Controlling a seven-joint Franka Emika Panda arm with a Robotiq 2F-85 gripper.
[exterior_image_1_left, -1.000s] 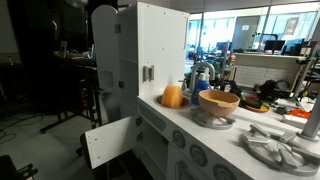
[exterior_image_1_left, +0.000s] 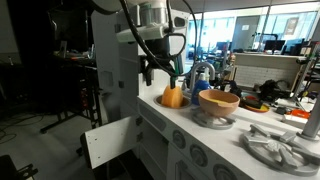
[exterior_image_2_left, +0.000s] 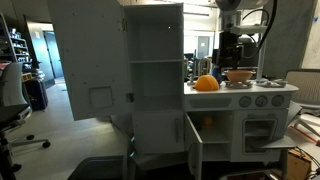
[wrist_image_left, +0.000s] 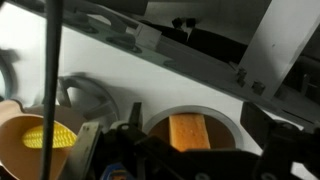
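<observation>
My gripper (exterior_image_1_left: 163, 76) hangs with its fingers spread above the counter of a toy kitchen, close to an orange object (exterior_image_1_left: 173, 97). In the wrist view, that orange object (wrist_image_left: 188, 132) lies in a round basin (wrist_image_left: 229, 123), between the open fingers as seen from above; nothing is held. An orange-brown bowl (exterior_image_1_left: 218, 101) sits on a grey burner. Inside that bowl, the wrist view shows a yellow corn cob (wrist_image_left: 48, 133). Exterior view 2 has my gripper (exterior_image_2_left: 247, 38) high over the counter.
A blue bottle stands behind the basin, beside a faucet. A tall white cabinet (exterior_image_2_left: 156, 70) rises at the counter's end, its door (exterior_image_2_left: 88, 60) swung open. A second grey burner (exterior_image_1_left: 280, 148) is empty. Dark items clutter the table behind.
The arm has come into view from the upper left and moved right and over the counter, nearing the orange object. The bowl and the orange object have stayed put.
</observation>
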